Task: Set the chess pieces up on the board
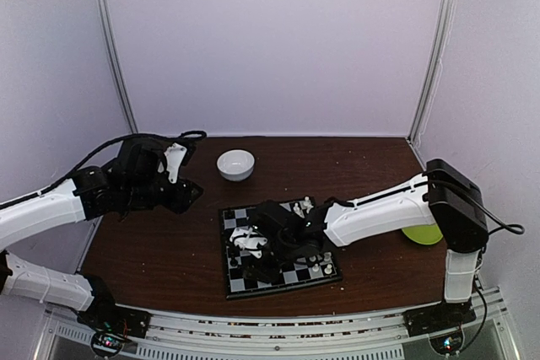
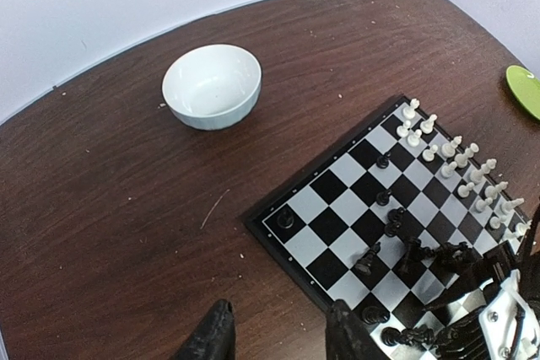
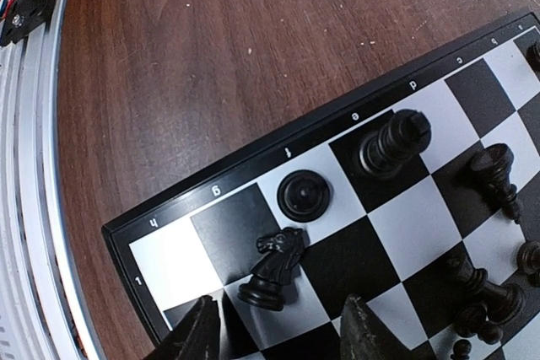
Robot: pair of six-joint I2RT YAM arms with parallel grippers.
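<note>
The chessboard (image 1: 283,288) lies on the table with white pieces (image 2: 472,170) along its far-right side. Black pieces are scattered over the rest, some upright, some lying. In the right wrist view a black knight (image 3: 274,267) leans or lies near the h corner, beside an upright round-topped piece (image 3: 304,196) and a tall black rook-topped piece (image 3: 395,142). My right gripper is open over the board, close to the knight, holding nothing. My left gripper hangs open and empty to the left of the board; the top view shows its arm (image 1: 143,179) there.
A white bowl (image 1: 235,164) stands behind the board, and a lime-green plate (image 1: 423,233) sits at the right, partly behind the right arm. Bare table stretches left of the board. The right arm covers much of the board from above.
</note>
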